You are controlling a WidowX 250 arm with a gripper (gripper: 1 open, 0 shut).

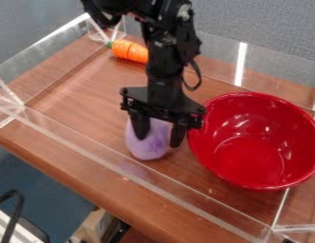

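The black gripper [157, 123] points down over a purple rounded object [147, 144] in the middle of the wooden table, its fingers on either side of the object's upper part. Whether they are closed on it is unclear. A large red bowl [252, 142] sits just to the right.
An orange carrot [130, 50] lies at the back left. Clear plastic walls edge the wooden table [71, 95], whose left part is free. Below the front edge are a dark cable and some small items.
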